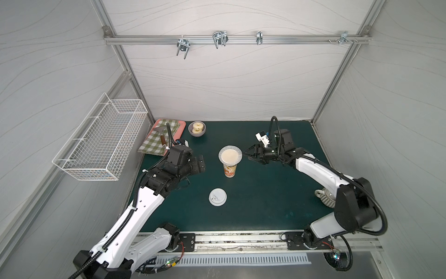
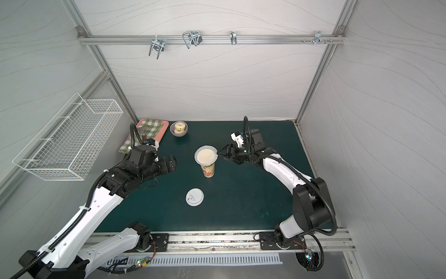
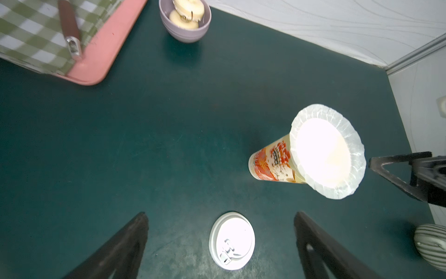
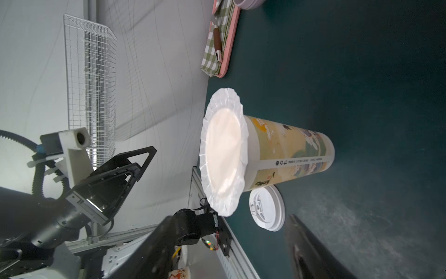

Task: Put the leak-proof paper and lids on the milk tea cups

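A tall printed cup (image 1: 229, 171) stands upright near the table's middle. Over its mouth rests the round leak proof paper (image 3: 346, 127), white with a crimped rim jutting past the cup's edge. Just right of the paper is my right gripper (image 1: 248, 152), its fingers parted and free of the rim, with nothing seen between them. Left of the cup hovers my left gripper, wide open and empty. The white lid (image 3: 232, 241) lies flat on the table, nearer the front than the cup.
Back left are a pink tray (image 1: 181, 124) with a checked cloth and a bowl (image 1: 197, 129) of pale round slices. A wire basket (image 1: 104, 139) hangs on the left wall. A striped object (image 3: 432, 245) sits at the right. Behind the cup the table is clear.
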